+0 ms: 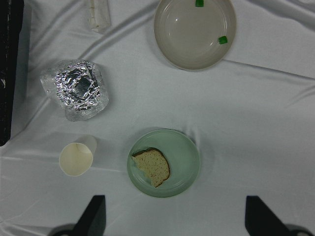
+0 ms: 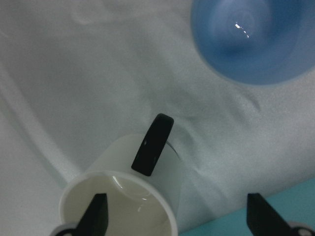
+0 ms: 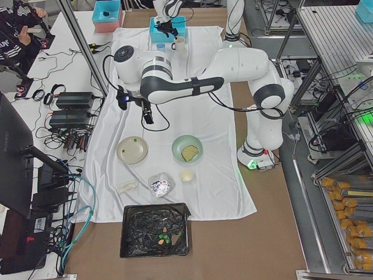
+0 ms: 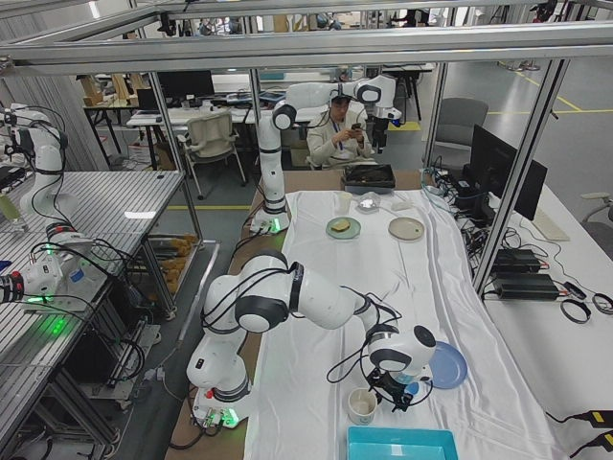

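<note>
My right gripper is open just above a white mug point(image 2: 118, 201) with a black handle point(image 2: 152, 145); a blue cup point(image 2: 251, 44) lies beside it, and a turquoise bin point(image 4: 400, 443) is next to them. My left gripper hangs open over a green plate point(image 1: 182, 172) with bread point(image 1: 152, 167), a beige plate point(image 1: 192, 39) with green bits, a paper cup point(image 1: 75, 156) and a crumpled foil item point(image 1: 78, 88).
A black lined tray point(image 3: 154, 213) with scraps sits at the table's end. A blue plate point(image 4: 448, 369) lies near the right arm. The cloth between the two ends is largely clear.
</note>
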